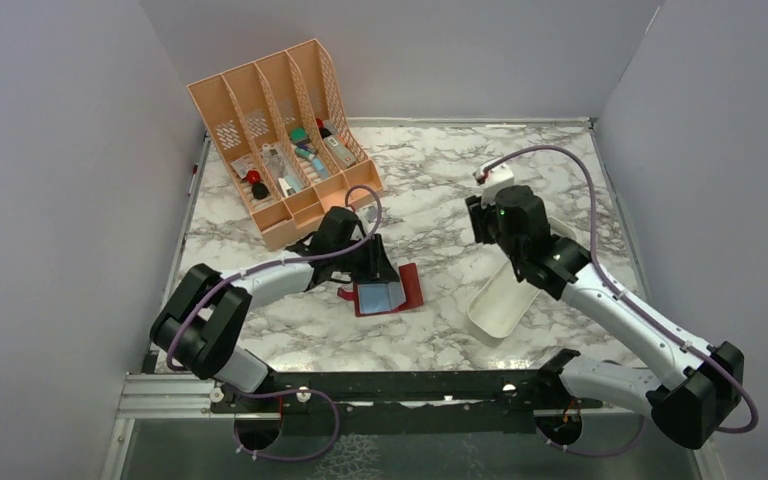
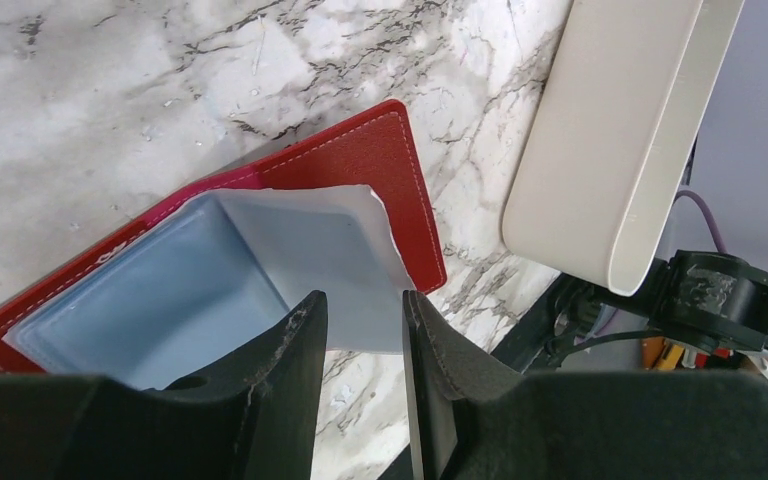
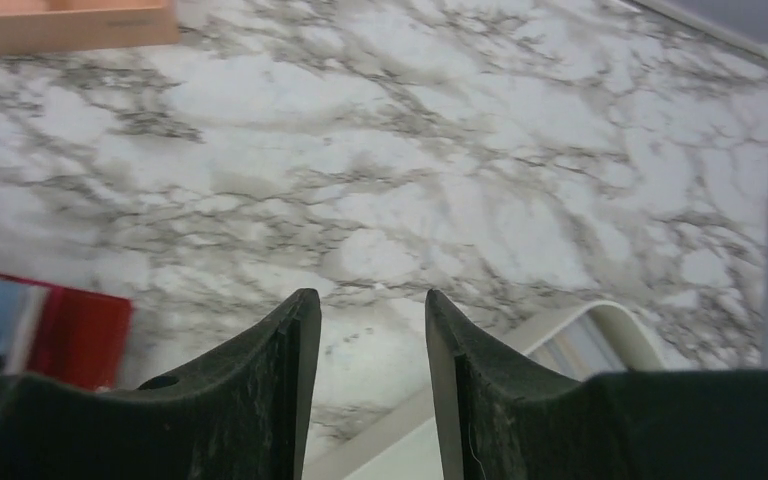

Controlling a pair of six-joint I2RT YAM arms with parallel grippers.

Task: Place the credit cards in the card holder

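A red card holder (image 1: pixel 412 287) lies spread on the marble table, its blue-tinted clear sleeves (image 2: pixel 170 290) showing. One pale sleeve leaf (image 2: pixel 345 260) is lifted off the red cover and reaches between the fingers of my left gripper; those fingers stand apart, so it is open. My right gripper hangs over bare table near the white tray (image 1: pixel 505 302), fingers apart and empty. Inside that tray, several grey, white and tan stripes (image 3: pixel 582 346) show in the right wrist view. The right arm hides part of the tray from above.
At the back left stands an orange compartment organizer (image 1: pixel 305 215) holding small items, close behind the left arm. Grey walls close in the table's back and sides. Bare marble (image 1: pixel 430 165) lies between the organizer and the right arm.
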